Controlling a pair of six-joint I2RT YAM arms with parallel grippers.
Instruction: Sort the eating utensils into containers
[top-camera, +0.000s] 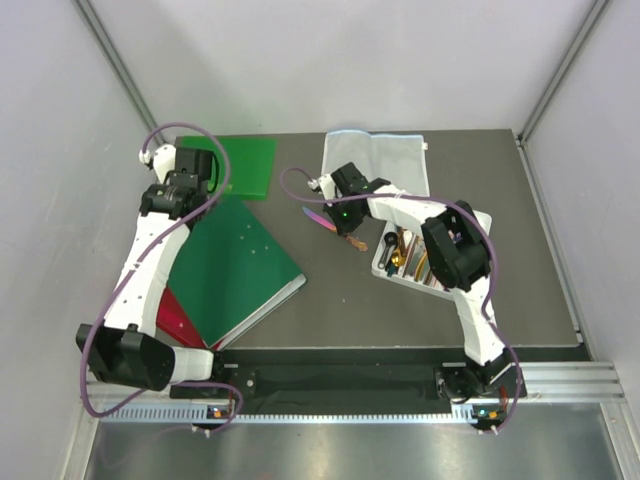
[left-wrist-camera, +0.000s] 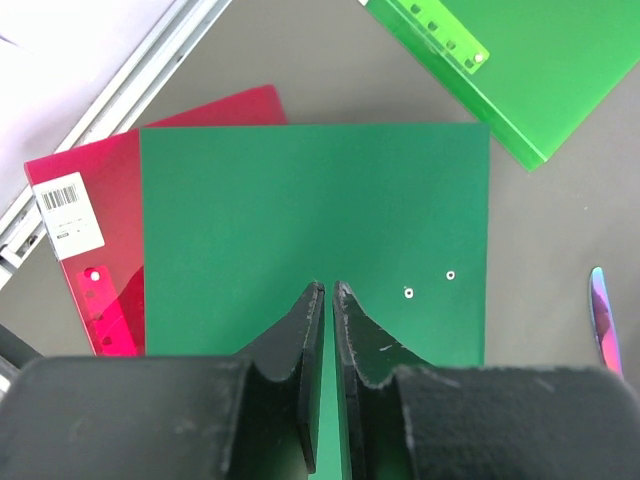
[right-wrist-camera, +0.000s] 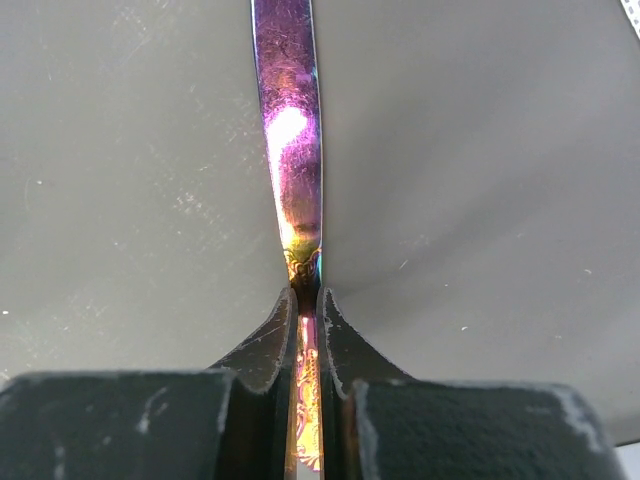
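An iridescent knife (top-camera: 319, 219) lies on the grey table with its purple blade (right-wrist-camera: 290, 130) pointing up-left in the top view and its gold handle (top-camera: 356, 243) down-right. My right gripper is down at the knife's neck, fingers shut, with the handle showing in the thin slit between them. Whether they grip it or merely sit over it cannot be told. My left gripper hovers above the green folder (left-wrist-camera: 300, 210), its tips a narrow gap apart and nothing between them. Spoons and other utensils (top-camera: 397, 258) fill a white tray (top-camera: 377, 268), partly hidden by the right arm.
A white, flat container (top-camera: 375, 152) stands at the back middle. Beneath the green folder sticks out a red folder (left-wrist-camera: 200, 112), and a bright green folder (top-camera: 255, 165) lies at the back left. Bare table (top-camera: 320, 310) stretches between the folders and the tray.
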